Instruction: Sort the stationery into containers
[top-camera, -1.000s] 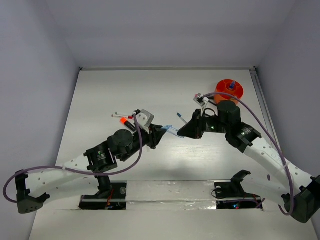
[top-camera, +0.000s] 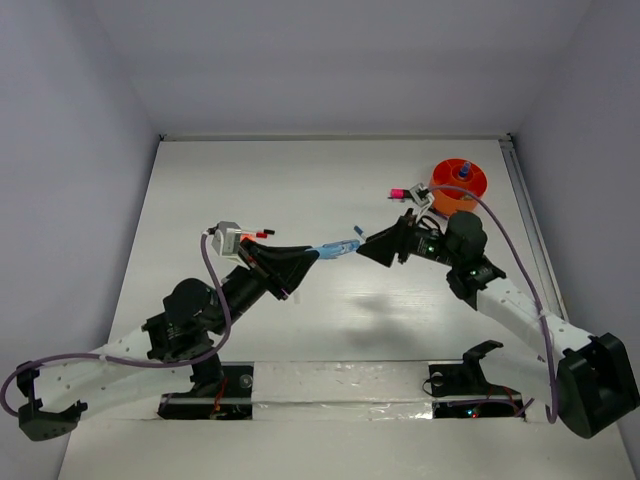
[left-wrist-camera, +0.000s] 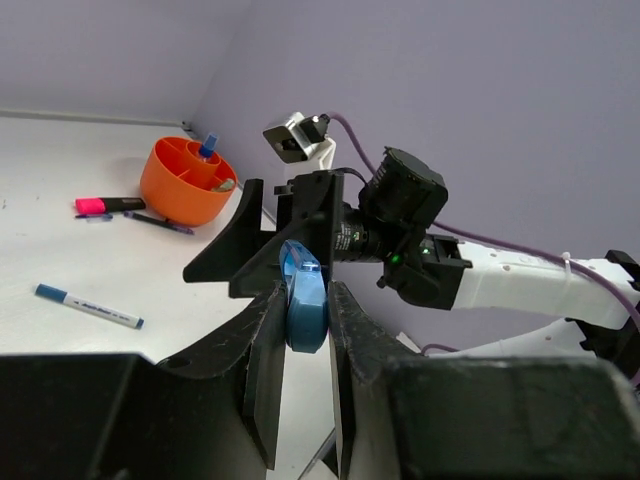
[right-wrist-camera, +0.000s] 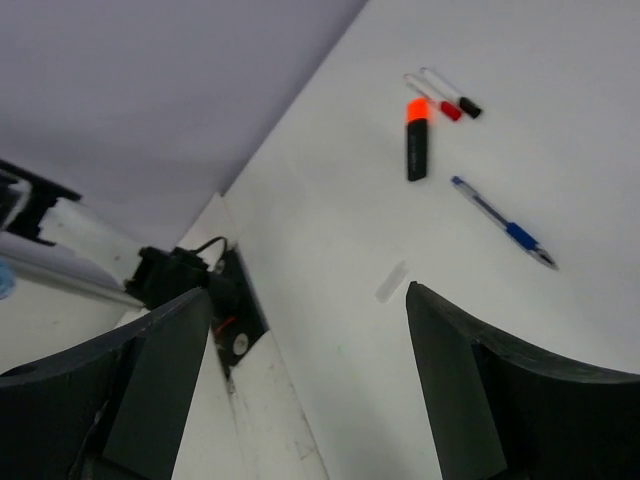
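Observation:
My left gripper is shut on a translucent blue stationery item (top-camera: 336, 249), which sticks out rightward toward my right gripper in the top view. My right gripper is open, with nothing visible between its fingers, just beyond that item's free end. An orange divided container (left-wrist-camera: 175, 195) at the back right holds a blue item (left-wrist-camera: 208, 145). A pink marker (left-wrist-camera: 95, 206) and dark pens (left-wrist-camera: 160, 222) lie near it. A blue-capped pen (left-wrist-camera: 90, 306) lies on the white table (top-camera: 250, 175).
In the right wrist view, an orange-capped marker (right-wrist-camera: 417, 145), red and black capped markers (right-wrist-camera: 442, 100) and a blue pen (right-wrist-camera: 500, 220) lie on the table. Walls bound the work area on the sides and back. The table's middle back is clear.
My left arm has risen and moved slightly, still with the blue item. My right gripper has shifted slightly, apart from the item's end, uncovering the pink marker in the top view.

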